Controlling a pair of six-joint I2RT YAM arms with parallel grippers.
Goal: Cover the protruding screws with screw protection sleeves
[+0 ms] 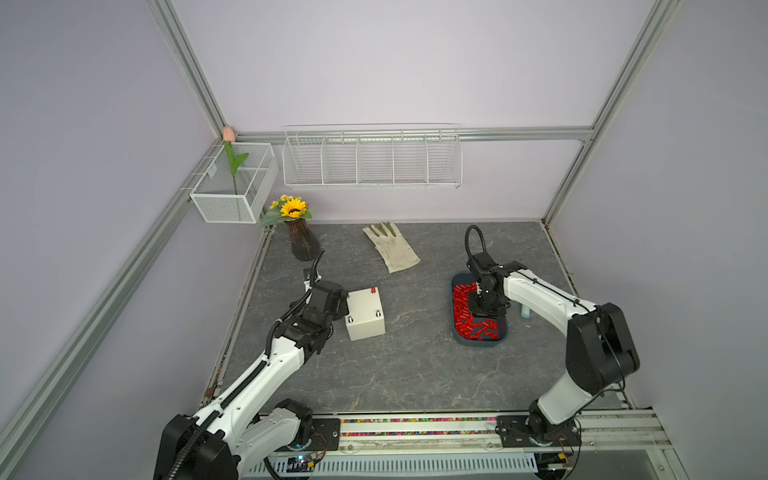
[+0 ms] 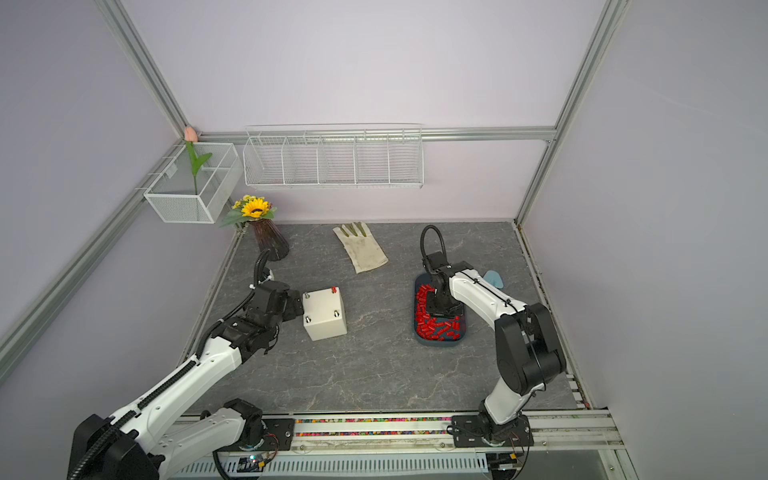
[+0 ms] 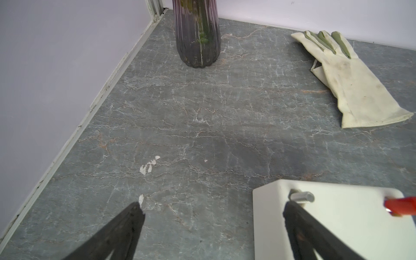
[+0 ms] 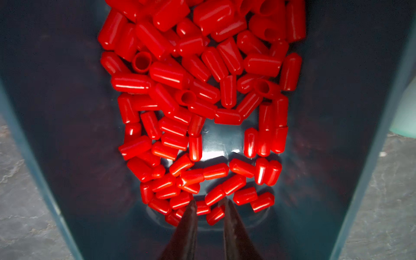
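Note:
A white box (image 1: 366, 321) stands left of centre with metal screws on its top, one screw (image 3: 303, 196) bare at the corner nearest my left gripper. One red sleeve (image 3: 401, 205) covers a screw at the box's back right corner. Open and empty, my left gripper is beside the box, its right finger in front of the box's edge. Many red sleeves (image 4: 173, 73) lie loose in a dark blue bin (image 4: 56, 190). Over the bin's near end, my right gripper points down, part open, a narrow gap between its fingertips; sleeves lie beyond the tips.
A work glove (image 1: 392, 246) lies at the back of the table, with a flower vase (image 1: 301, 239) to its left. A pale blue object (image 2: 493, 279) sits right of the bin. Clear table separates box and bin.

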